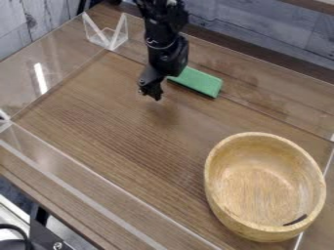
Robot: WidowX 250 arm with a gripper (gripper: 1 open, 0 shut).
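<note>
My black gripper (156,86) reaches down from the top centre of the view, open, its fingers low over the wooden table at the left end of a green block (194,81). The block lies flat and is partly hidden behind the gripper. I cannot tell whether they touch.
A large tan bowl (265,150) takes up the lower right of the table. The middle and left of the table are bare. Clear plastic pieces sit at the left and upper-left edges.
</note>
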